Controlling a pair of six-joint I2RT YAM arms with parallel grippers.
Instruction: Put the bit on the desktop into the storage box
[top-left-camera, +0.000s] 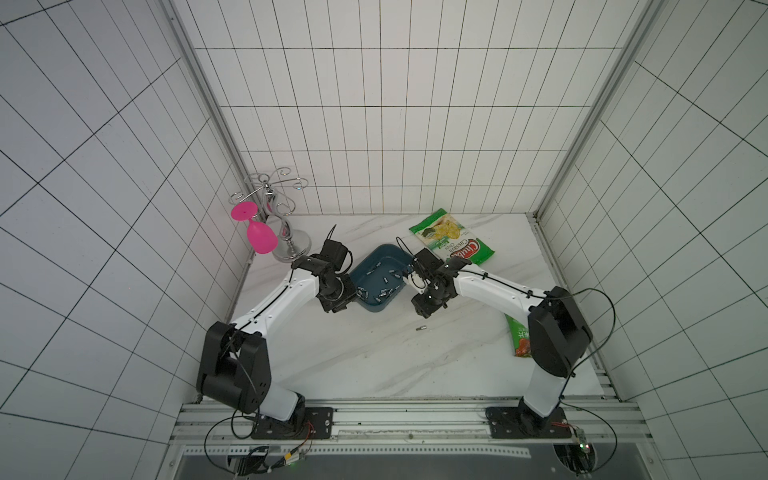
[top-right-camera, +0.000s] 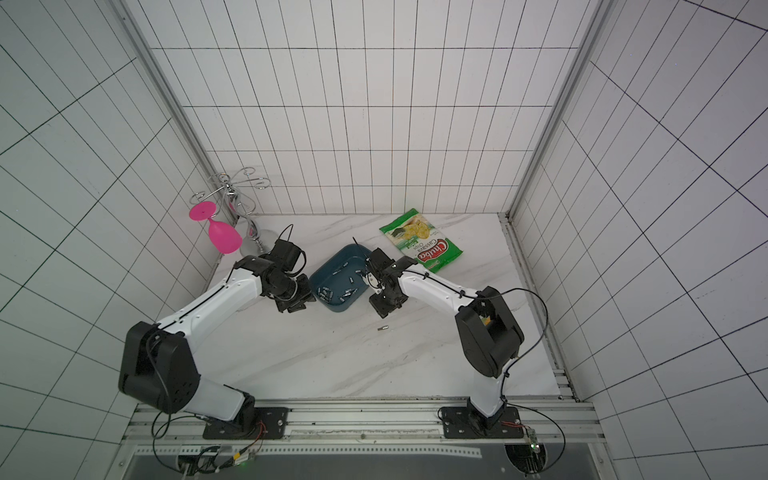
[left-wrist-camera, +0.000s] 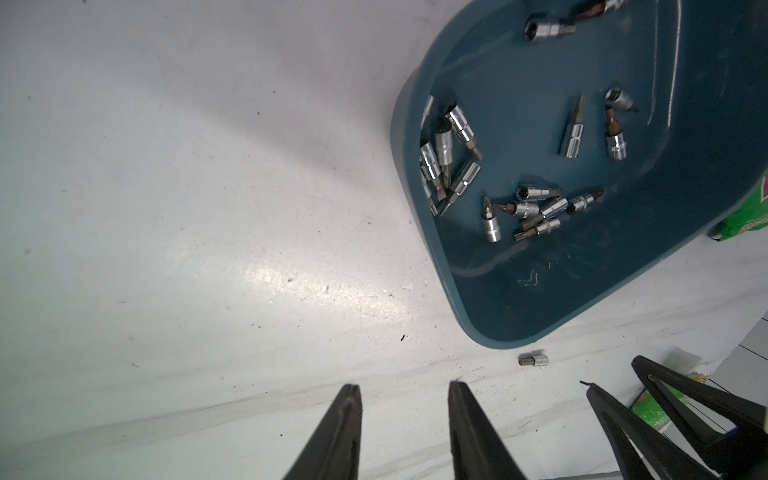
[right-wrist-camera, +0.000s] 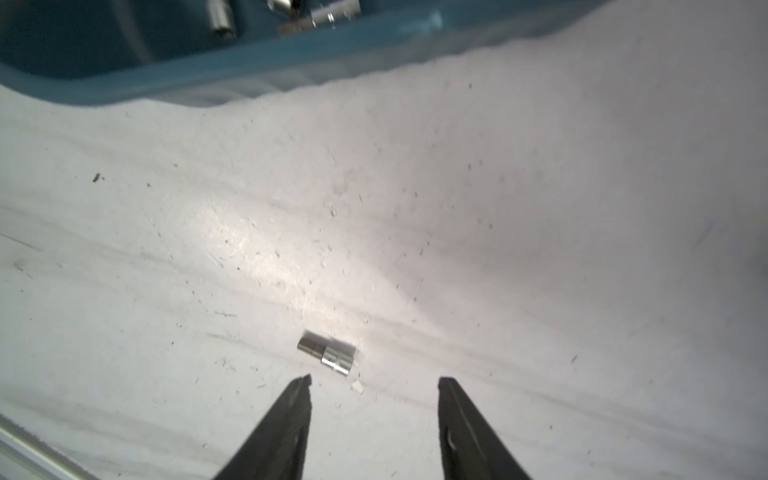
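A single small bit (right-wrist-camera: 326, 354), silver with a brownish tip, lies on the white desktop just outside the blue storage box (left-wrist-camera: 532, 320). In the right wrist view it is ahead of the left finger of my right gripper, which is open with nothing between its fingers. From above, the same bit (top-left-camera: 421, 328) shows just in front of that gripper. Several other bits (left-wrist-camera: 572, 132) rest inside the box. My left gripper is also open and empty, over bare desktop beside the box's left side.
A green snack bag (top-left-camera: 453, 237) lies behind the box, and another green packet (top-left-camera: 518, 336) is near the right arm. At the back left stands a metal rack (top-left-camera: 285, 232) with a pink cup (top-left-camera: 261, 237). The front desktop is mostly clear.
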